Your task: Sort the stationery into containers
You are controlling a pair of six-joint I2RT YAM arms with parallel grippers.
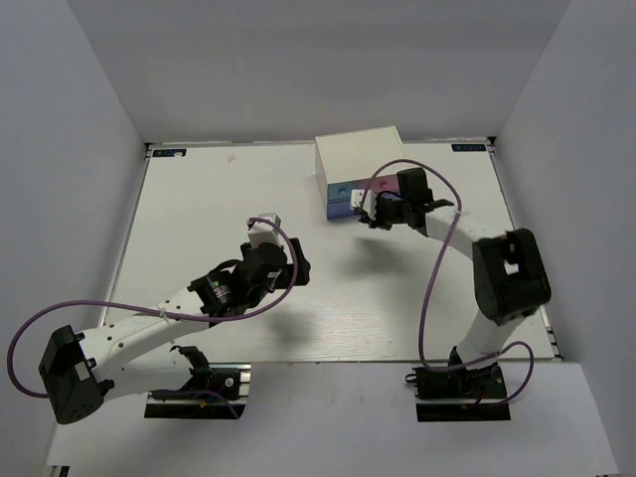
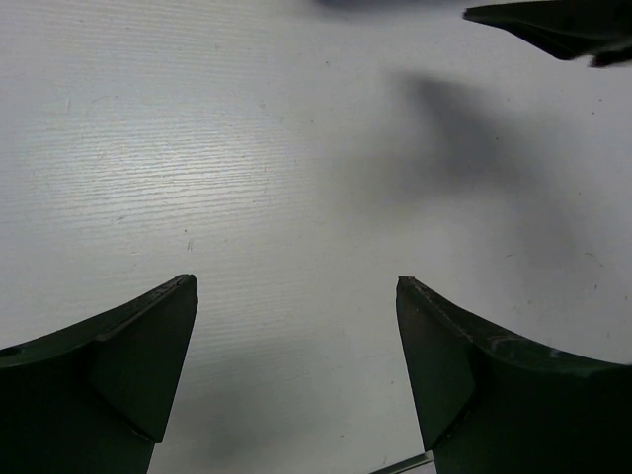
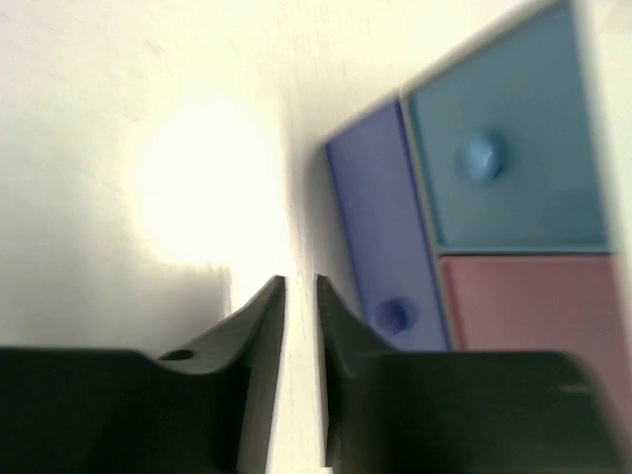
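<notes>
A white-topped drawer box (image 1: 358, 154) stands at the back of the table, with blue, teal and pink drawer fronts. In the right wrist view, the blue lower drawer (image 3: 380, 217) sits flush beneath the teal drawer (image 3: 513, 148) and beside the pink drawer (image 3: 538, 306). My right gripper is just in front of them, its fingers a narrow gap apart and empty. Over the bare table, my left gripper stands wide open with nothing between its fingers. No loose stationery shows; the drawers' insides are hidden.
The white table (image 1: 209, 189) is clear on the left and through the middle. A dark tip of the right gripper reaches into the left wrist view's upper right corner. Grey walls (image 1: 566, 149) border the table.
</notes>
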